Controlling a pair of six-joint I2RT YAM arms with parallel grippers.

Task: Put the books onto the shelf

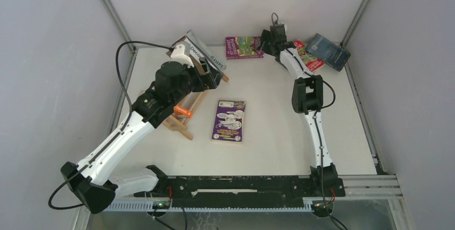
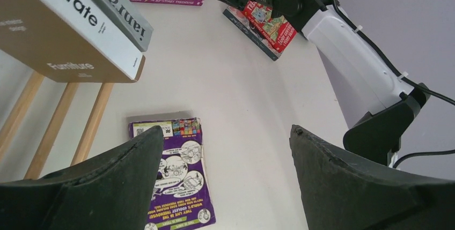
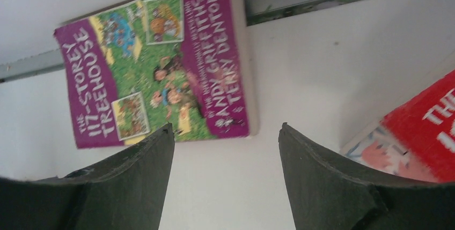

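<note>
A purple comic book (image 1: 228, 120) lies flat at the table's centre. The purple-green treehouse book (image 1: 241, 47) (image 3: 155, 64) lies by the back wall; a red book (image 1: 306, 56) (image 3: 424, 123) sits right of it, partly under a dark blue book (image 1: 327, 52). Two books, one brown and one grey, rest on a wooden rack (image 2: 94, 125) at back left. My left gripper (image 1: 208, 80) hangs open, near the files and above the table, nothing between its fingers. My right gripper (image 1: 268, 45) is open over the back, just right of and in front of the treehouse book.
An orange object (image 1: 182, 110) lies on the rack's lower part. The table's front and right middle (image 1: 279, 133) are clear. Walls stand close behind and at both sides.
</note>
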